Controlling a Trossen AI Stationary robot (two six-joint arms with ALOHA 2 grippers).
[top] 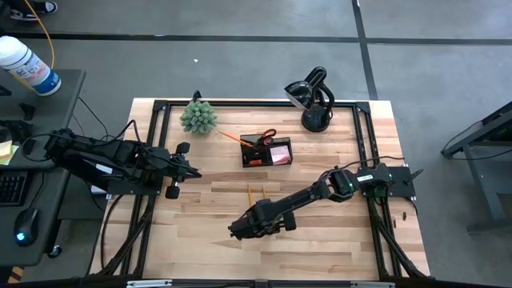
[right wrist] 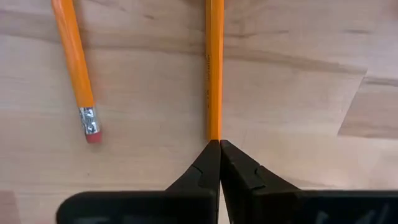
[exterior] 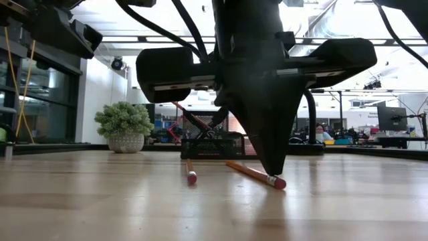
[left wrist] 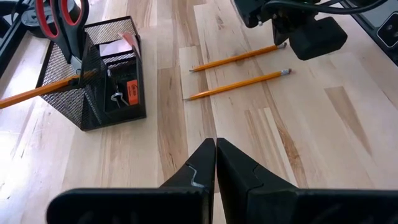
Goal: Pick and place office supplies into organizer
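Two yellow pencils lie apart on the wooden table: one pencil (right wrist: 214, 68) under the tips of my right gripper, the other pencil (right wrist: 76, 59) off to its left. The right gripper is shut, nothing held between its fingers, and it hides the eraser end of the nearer pencil in the right wrist view. In the low view its tip is just above that pencil's eraser end. My left gripper is shut and empty, away from the pencils. A black mesh organizer (left wrist: 65, 102) holds scissors (left wrist: 65, 28), a pencil (left wrist: 37, 92), an orange eraser (left wrist: 132, 92) and pink paper.
A potted plant (top: 198, 118) and a black lamp (top: 315, 100) stand along the back of the table. Bare wood surrounds the pencils, and the front of the table is clear.
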